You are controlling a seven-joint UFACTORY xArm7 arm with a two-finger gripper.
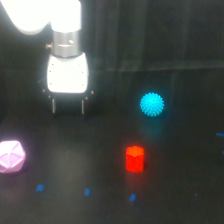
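My gripper (68, 105) hangs at the upper left, fingers pointing down and spread apart with nothing visible between them. It is open. A pink faceted ball (11, 156) lies at the left edge, lower than the gripper. Right of centre sits a bright blue spiky ball (152, 104). Below it a red prism-shaped block (135, 159) stands on the dark surface. All three objects are clear of the gripper.
Small blue marks (87, 191) dot the lower part of the dark table, and another blue mark (220, 134) shows at the right edge. The dark surface between the pink ball and the red block is otherwise bare.
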